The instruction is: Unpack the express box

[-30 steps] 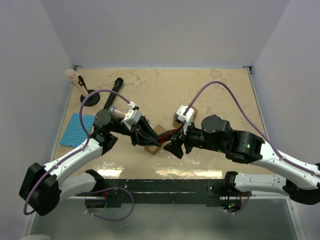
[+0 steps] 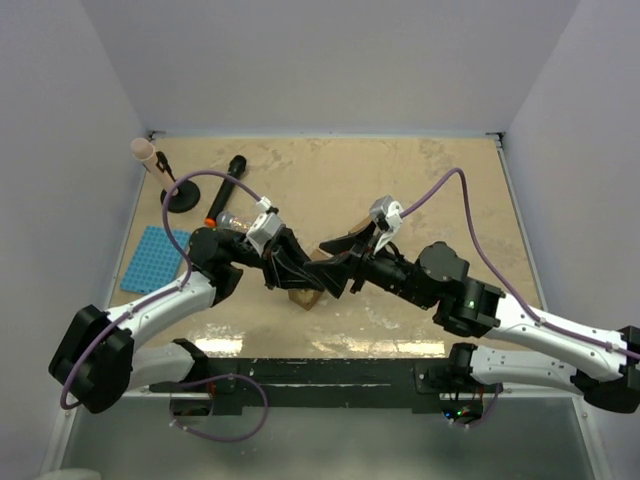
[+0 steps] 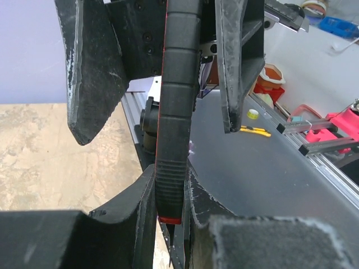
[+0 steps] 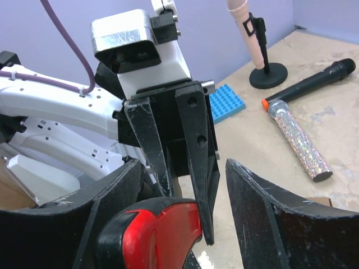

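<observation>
A black-and-red tool (image 3: pixel 175 117), apparently a box cutter, is held upright in my left gripper, which is shut on it. My right gripper stands part open around the tool's red end (image 4: pixel 157 235), close against the left one; whether it touches is unclear. In the top view both grippers meet over a cardboard box (image 2: pixel 306 298), largely hidden by them.
A blue pad (image 2: pixel 152 260), a pink microphone on a stand (image 2: pixel 182 198), a black microphone (image 2: pixel 230 182) and a glittery microphone (image 4: pixel 297 140) lie at the left. The back and right of the table (image 2: pixel 450 180) are clear.
My right gripper has shifted and turned over the tool, hiding much of its red body in the top view. The left arm has moved slightly.
</observation>
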